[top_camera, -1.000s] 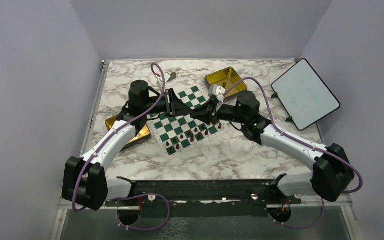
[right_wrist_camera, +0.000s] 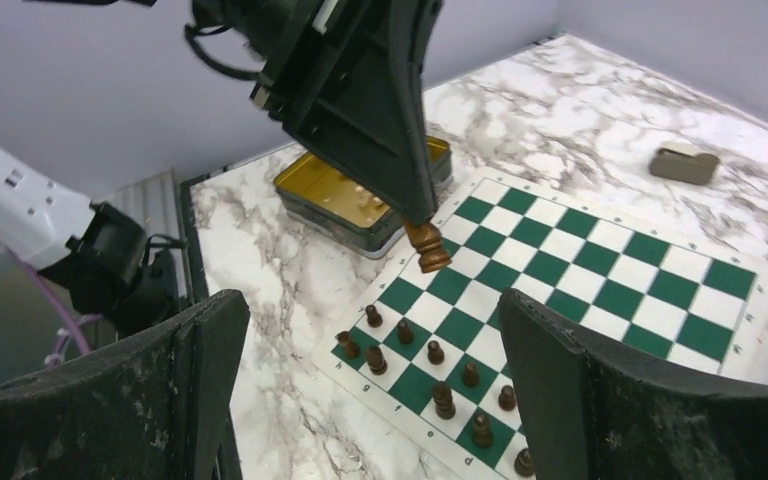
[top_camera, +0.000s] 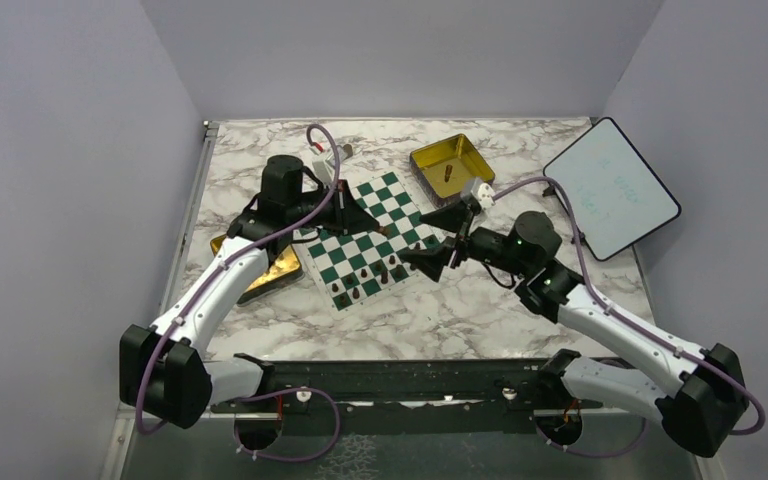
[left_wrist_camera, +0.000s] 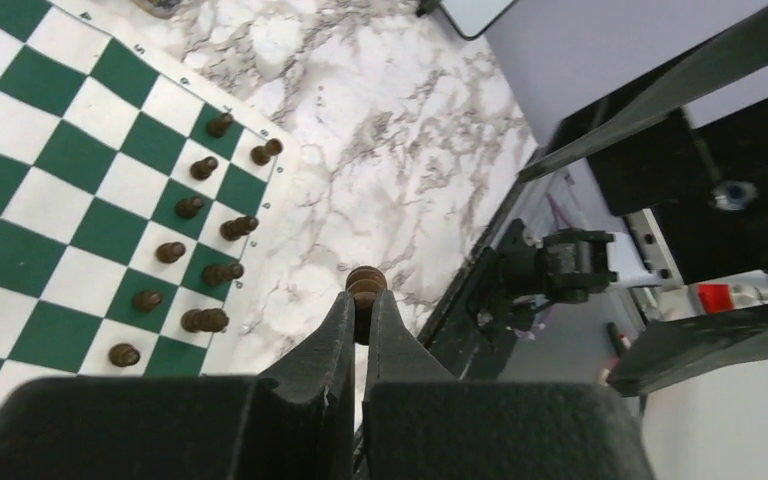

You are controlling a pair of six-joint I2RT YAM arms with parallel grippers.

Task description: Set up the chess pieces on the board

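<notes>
A brown chess piece (left_wrist_camera: 365, 281) is pinched in the fingertips of my left gripper, which is shut on it. The right wrist view shows the same piece (right_wrist_camera: 427, 246) sticking out, base end free, held in the air above the board. To its right in the top view, my right gripper (top_camera: 413, 238) stands wide open and empty, clear of the piece. The green and white chessboard (top_camera: 396, 193) lies below both grippers. Brown pieces stand in two rows along its near edge, such as a pawn (left_wrist_camera: 125, 354) and a taller piece (left_wrist_camera: 205, 320).
A gold-lined box (top_camera: 472, 155) at the back holds a brown piece (top_camera: 448, 173). Another gold-lined box (top_camera: 278, 272) sits left of the board, partly under the left arm. A whiteboard (top_camera: 615, 185) leans at the right. Bare marble lies in front of the board.
Earlier both grippers were shut together on the one piece. My right gripper has opened and drawn back to the right; the piece stays in my left gripper, which has barely moved.
</notes>
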